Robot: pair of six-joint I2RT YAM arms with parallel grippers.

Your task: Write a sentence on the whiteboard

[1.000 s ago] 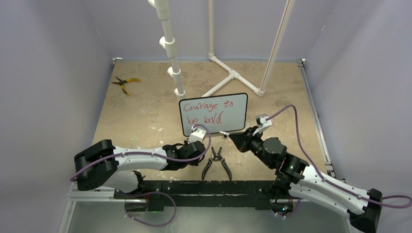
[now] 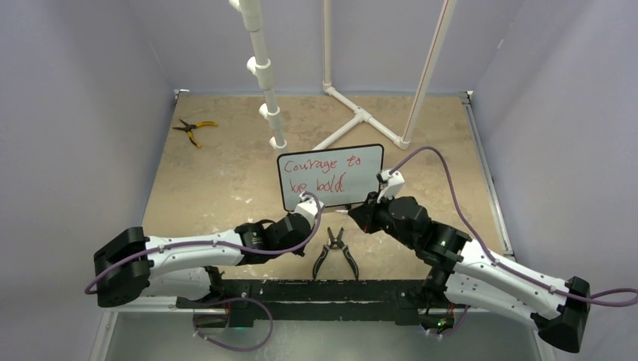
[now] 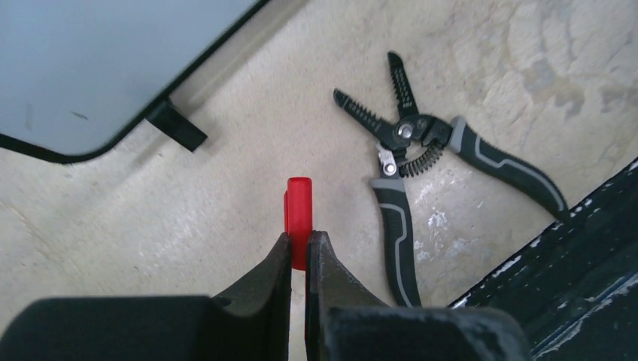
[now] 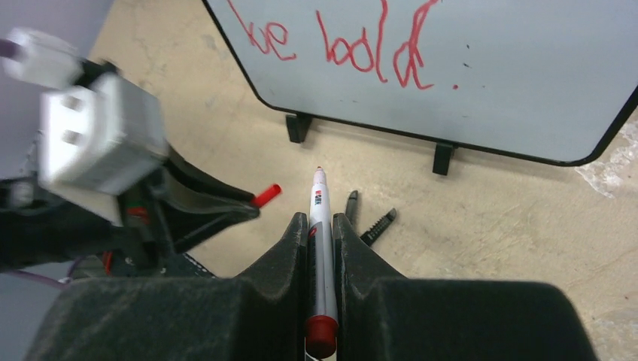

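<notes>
The whiteboard (image 2: 353, 180) bears red writing "Courage to be bold", with a small red dot after "bold" in the right wrist view (image 4: 527, 90). My left gripper, low at the board's front left in the top view, is shut on a red marker cap (image 3: 299, 203). My right gripper, in front of the board's right part, is shut on a white marker (image 4: 323, 278), its tip pointing toward the board's lower edge, apart from it.
Wire strippers (image 2: 335, 252) lie open in front of the board between the arms. Yellow-handled pliers (image 2: 203, 125) lie at back left. A white pipe frame (image 2: 361, 115) stands behind the board.
My right gripper has shifted slightly left and down in the top view with the marker. The left arm has swung slightly, its elbow moving left.
</notes>
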